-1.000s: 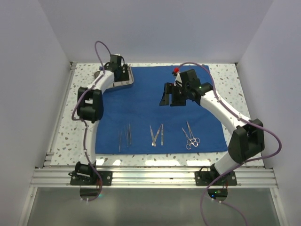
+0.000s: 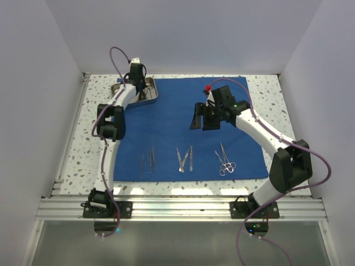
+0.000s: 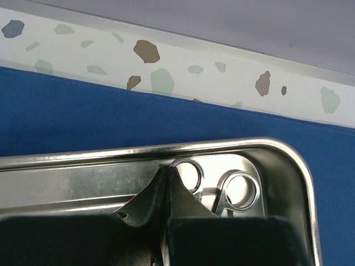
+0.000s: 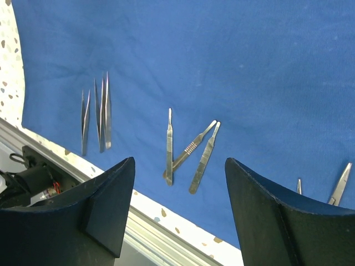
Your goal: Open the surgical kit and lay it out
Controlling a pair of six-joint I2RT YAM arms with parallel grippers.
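Observation:
The metal tray (image 2: 145, 103) lies at the back left of the blue cloth. Two ring handles (image 3: 240, 192) of a metal instrument show in its corner in the left wrist view. My left gripper is shut, its tips inside the tray against the nearer-left ring; nothing shows clearly between the fingers, which hide the rest of the instrument. Over mid-cloth, my right gripper stands open and empty. Laid out along the front are tweezers (image 2: 153, 159) at left, several scalpel handles (image 2: 191, 160) in the middle, and scissors-like instruments (image 2: 226, 165) at right.
The blue cloth (image 2: 161, 124) is bare across its middle and back right. A speckled tabletop (image 2: 274, 102) borders it, with grey walls (image 2: 183, 33) behind and at the sides. Two of the scalpel handles cross each other.
My left gripper's fingers were spread over the tray and have now come together. The left arm has shifted slightly right. My right gripper moved a little toward the front, still open.

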